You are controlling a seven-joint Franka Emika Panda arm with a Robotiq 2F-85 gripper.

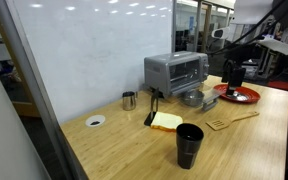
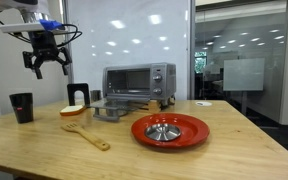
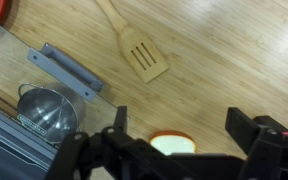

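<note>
My gripper stands open high over the table, nothing between its widely parted fingers. In exterior view 2 the gripper hangs well above the tabletop, touching no object. A wooden slotted spatula lies flat on the table, ahead of the fingers in the wrist view. Close to the left finger is a sponge-like yellow-and-white item, partly covered by the gripper in the wrist view. A black cup stands upright at the near side of the table. A metal pot lies to the left in the wrist view.
A toaster oven stands at the back. The red plate holds a metal bowl. A metal cup is near the whiteboard. Between spatula and black cup the wooden table is clear.
</note>
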